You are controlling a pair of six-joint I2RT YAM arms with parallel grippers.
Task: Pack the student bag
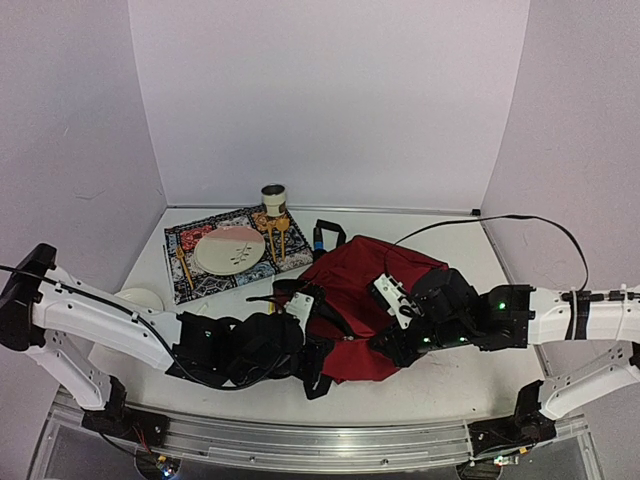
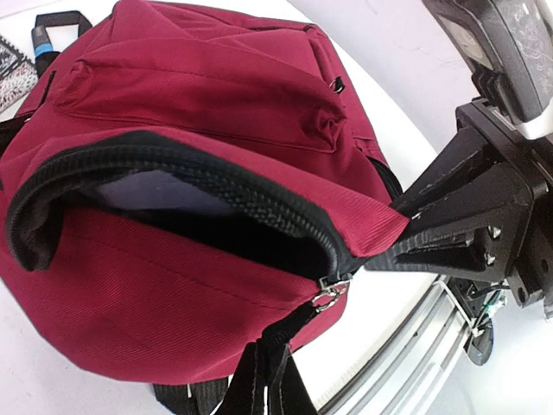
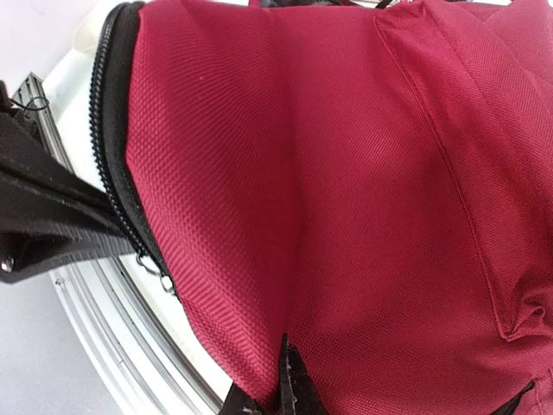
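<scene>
The red student bag lies at the table's centre right. Its black-zippered mouth gapes in the left wrist view, with something pale inside. My left gripper is shut on the black pull tab of the metal zipper slider, at the opening's right end. Beside that end, my right gripper is shut on a fold of the bag's red fabric, seen pinched in both wrist views. From above, both grippers are at the bag's front edge, their tips partly hidden by the arms.
On the patterned placemat at back left are a plate and orange utensils. A cup stands behind them. A blue-and-black item is by the bag's far left. Clear table lies right of the bag.
</scene>
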